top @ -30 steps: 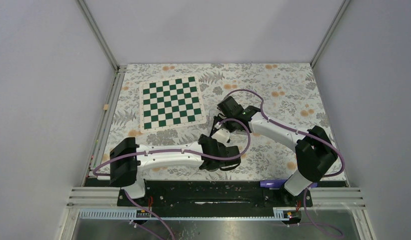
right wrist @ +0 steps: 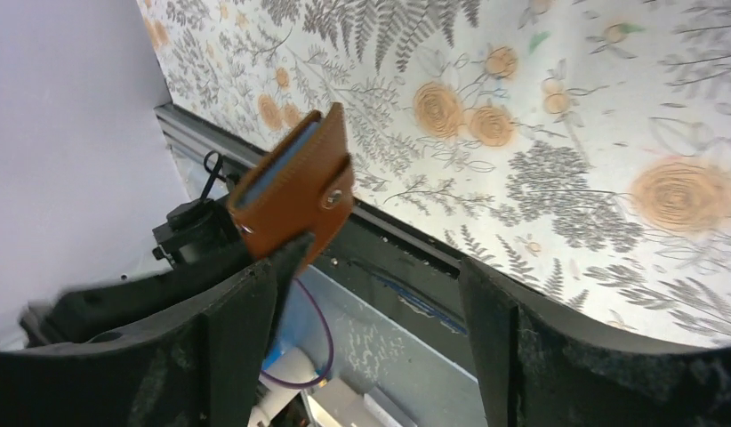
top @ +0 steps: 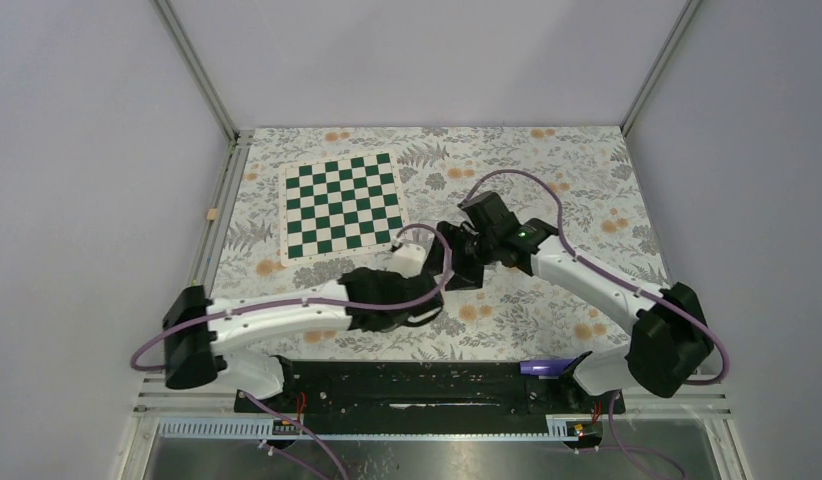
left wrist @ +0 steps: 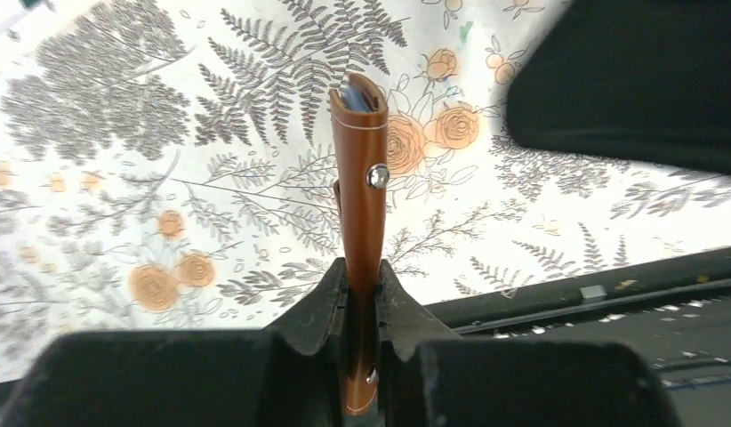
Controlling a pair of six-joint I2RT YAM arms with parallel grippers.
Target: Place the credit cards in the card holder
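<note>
A brown leather card holder (left wrist: 362, 160) stands upright in the left wrist view, my left gripper shut on it. Something blue-grey shows inside its top opening, likely cards. In the right wrist view the same holder (right wrist: 304, 187) is at the left, near my right gripper's dark fingers. My right gripper is open, with nothing seen between its fingers. Its dark body also fills the upper right of the left wrist view. In the top view both grippers meet near the middle of the table, the holder mostly hidden by the arms.
A green-and-white checkerboard mat (top: 342, 205) lies at the back left. The floral table surface (top: 567, 170) is clear at the back right. A purple object (top: 547, 367) lies at the front edge on the right.
My left arm has drawn back to the left and slightly up. My right arm has moved right and toward the front, so the two grippers are farther apart.
</note>
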